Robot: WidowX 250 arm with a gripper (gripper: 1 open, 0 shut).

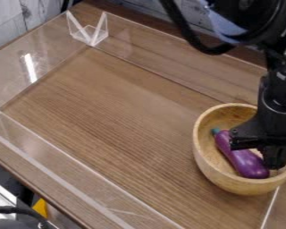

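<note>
A wooden bowl [211, 165] sits on the table at the lower right, holding a purple toy eggplant [239, 157] with a green stem. The black gripper [263, 148] reaches down into the bowl from the right, its lower part over the eggplant's right side and hiding some of it. Whether the fingers are open or shut, and whether they grip the eggplant, is not clear.
The wooden table [104, 116] is clear to the left of the bowl. A clear plastic stand [88, 29] stands at the back left. Cables and a yellow object lie beyond the lower left edge.
</note>
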